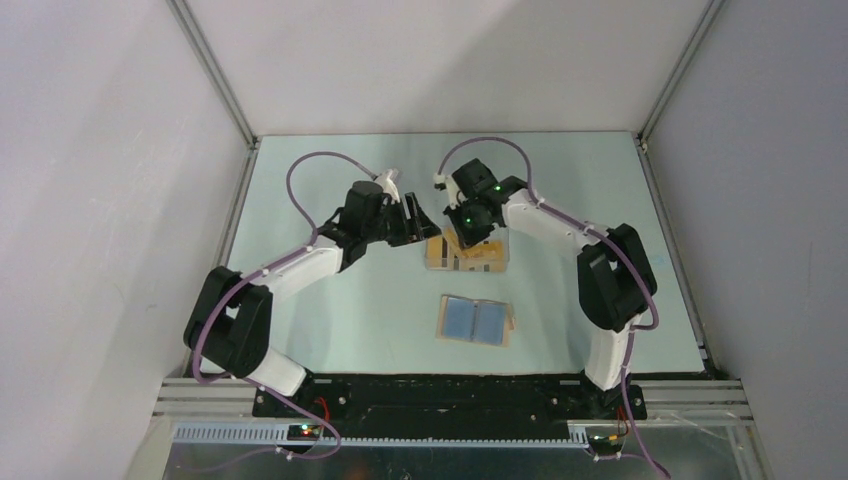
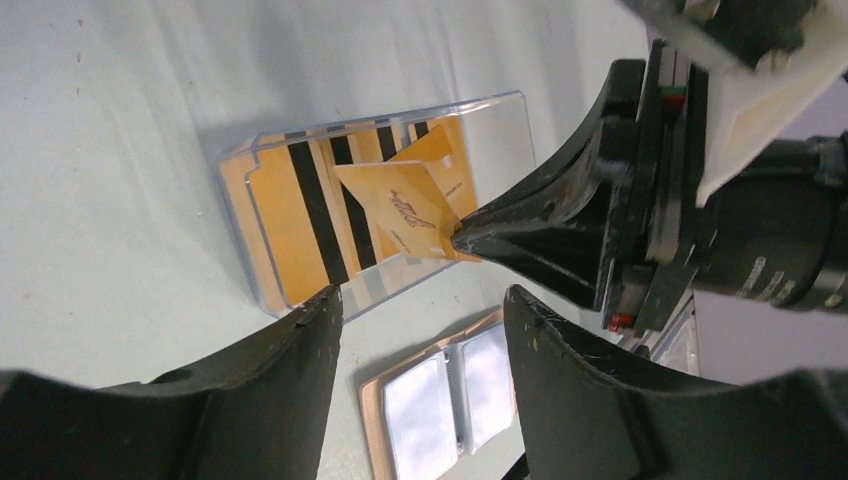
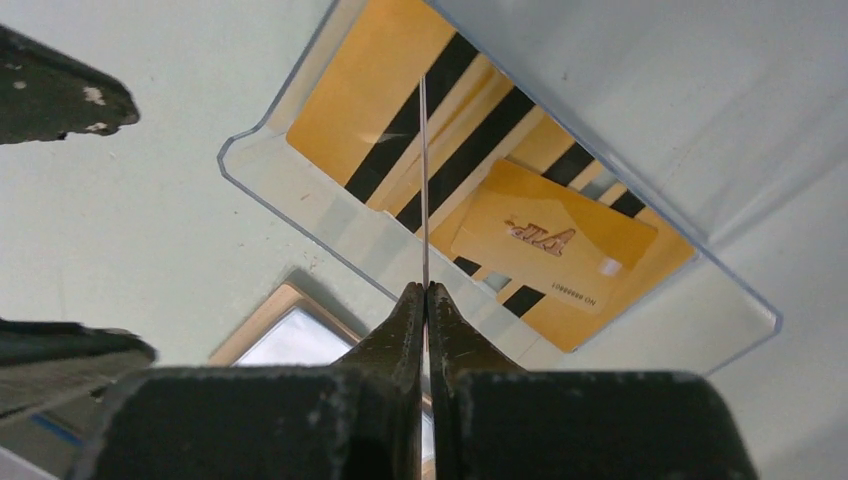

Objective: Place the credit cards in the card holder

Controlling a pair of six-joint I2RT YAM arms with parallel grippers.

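A clear tray (image 1: 437,262) holds yellow cards with black stripes (image 2: 284,215). My right gripper (image 1: 457,236) is over it, shut on a yellow card (image 2: 400,205), which stands tilted above the others in the left wrist view and appears edge-on as a thin line in the right wrist view. My left gripper (image 1: 423,226) is open beside the tray's left end, nothing between its fingers. The open card holder (image 1: 458,318), brown with two clear sleeves, lies in front of the tray.
The pale table is clear around the tray and holder, with free room at the left and right front (image 1: 330,320). Walls (image 1: 440,70) border it behind and at both sides. The two grippers are close together.
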